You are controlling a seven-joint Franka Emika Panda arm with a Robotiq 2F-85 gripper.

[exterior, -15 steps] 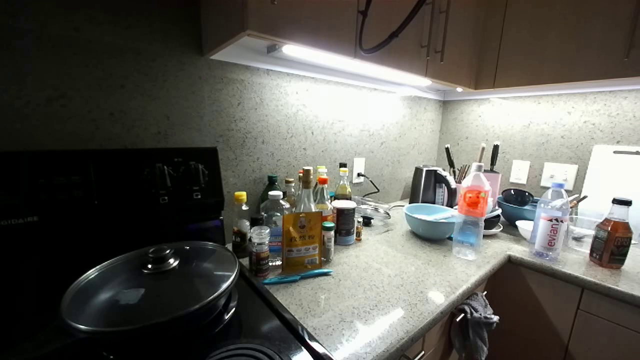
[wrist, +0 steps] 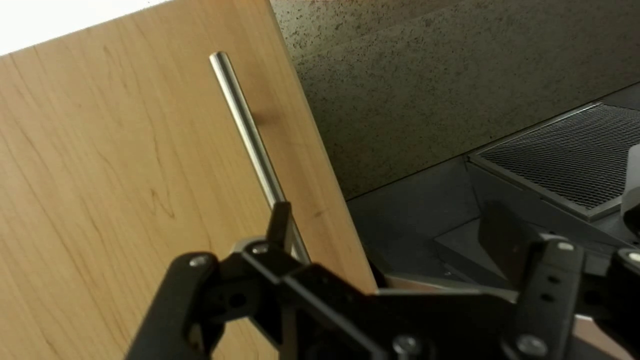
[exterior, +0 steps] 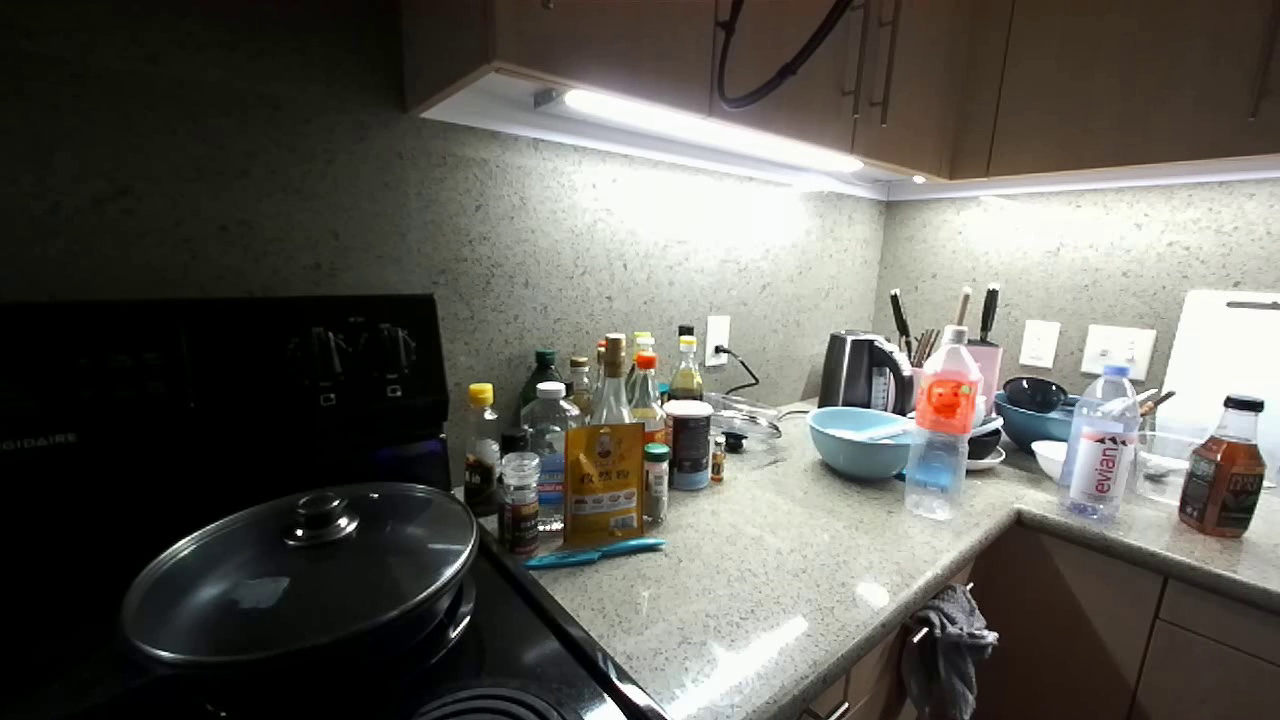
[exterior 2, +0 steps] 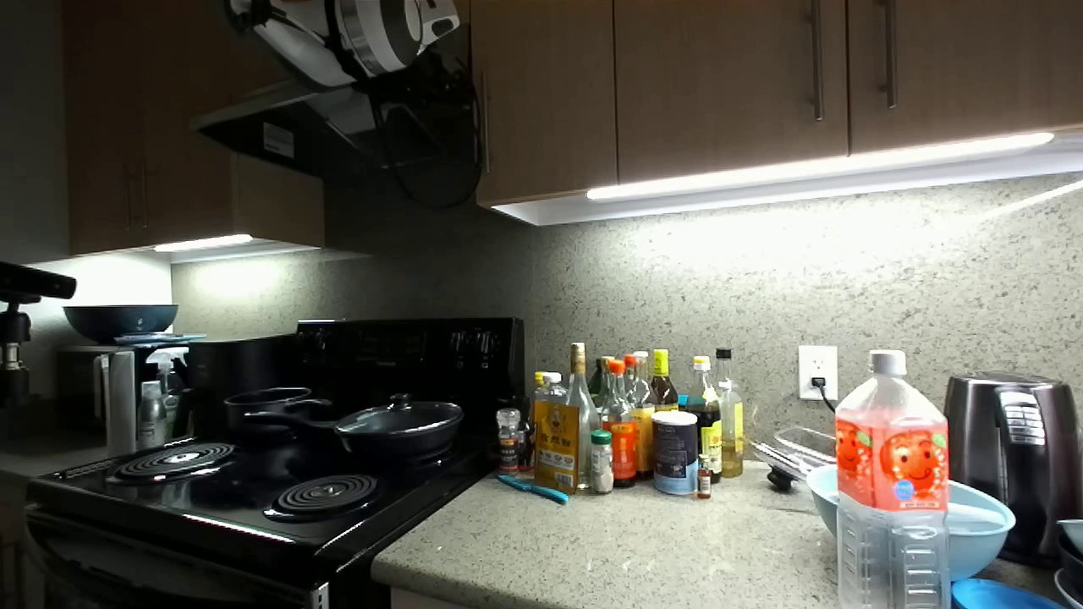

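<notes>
In the wrist view my gripper is open, its two dark fingers (wrist: 279,224) spread wide, with no object gripped between them. A slim metal bar handle (wrist: 249,135) runs down a light wooden cabinet door (wrist: 132,156). The left finger overlaps the lower part of this handle; whether they touch, I cannot tell. Beyond the door's edge, the right finger appears in front of the dark range hood. The white and grey robot arm (exterior 2: 350,41) is high in exterior view 2, by the hood and upper cabinets. Only a hanging cable (exterior: 786,74) shows in exterior view 1.
The range hood (exterior 2: 279,117) is close to the arm. Below, a lidded pan (exterior 2: 401,426) sits on the stove (exterior 2: 239,487). Several bottles and a yellow packet (exterior: 603,480) crowd the counter (exterior: 768,552). A blue bowl (exterior: 858,442) and a kettle (exterior: 854,370) stand farther right.
</notes>
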